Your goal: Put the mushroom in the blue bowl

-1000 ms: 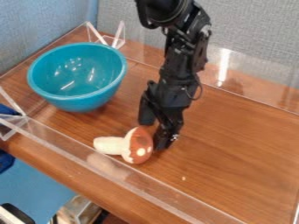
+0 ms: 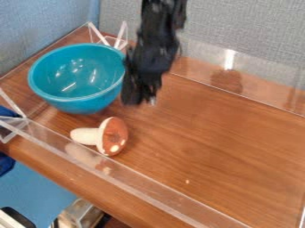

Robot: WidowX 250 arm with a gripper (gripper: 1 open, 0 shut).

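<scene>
A toy mushroom (image 2: 111, 135) with a brown-orange cap and pale stem lies on its side on the wooden table, near the clear front barrier. Behind it and to the left stands the blue bowl (image 2: 50, 78), its visible inside empty. My gripper (image 2: 139, 98), black and blurred by motion, is at the bowl's right rim, above and behind the mushroom and apart from it. Blur softens the outline of its fingers.
Clear plastic walls (image 2: 161, 191) edge the table (image 2: 226, 151) at front and back. A clear plastic bracket (image 2: 107, 36) shows behind the bowl. The table's right half is bare.
My gripper closed at the mushroom's cap but did not catch it, and its fingers are now shut with nothing between them. My arm has swung up and left, away from the mushroom toward the bowl. The mushroom has shifted left and turned, its cap now facing right and toward the camera.
</scene>
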